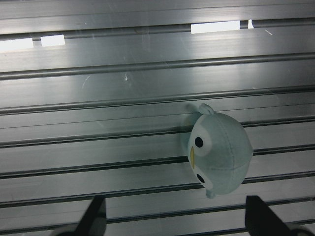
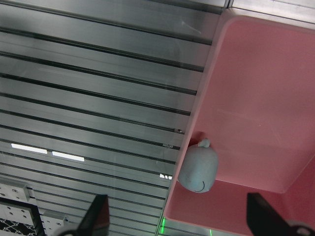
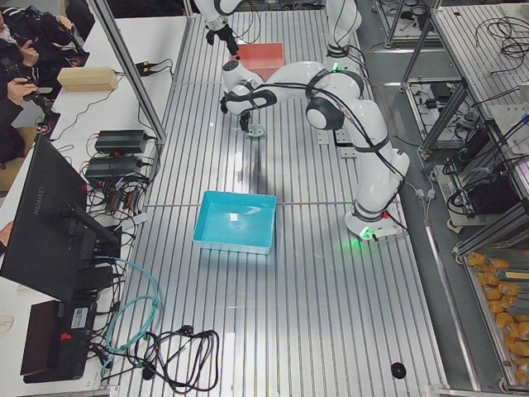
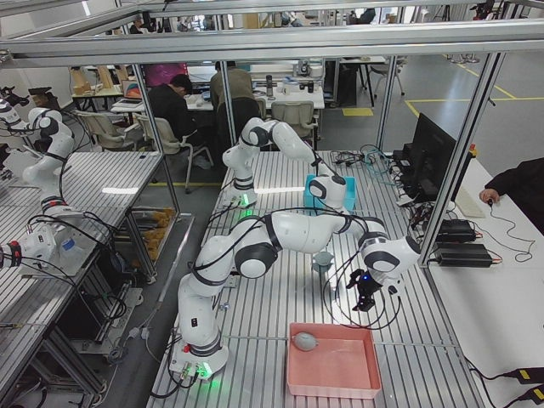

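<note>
A pale green penguin plush (image 1: 219,152) lies on the slatted metal table, also seen at the middle in the camera left view (image 3: 256,132). My left gripper hangs above and just beside it, open, with nothing between its fingers. A grey plush (image 2: 198,169) with a small smile sits inside the pink bin (image 2: 261,93) against one wall, also visible in the camera right view (image 4: 304,341). My right gripper is open and empty, over the bin's edge.
A blue bin (image 3: 234,222) stands on the table's nearer half in the camera left view, with free table around it. Cables, a monitor (image 3: 50,219) and power units line the side. Loose arm cables loop near the pink bin.
</note>
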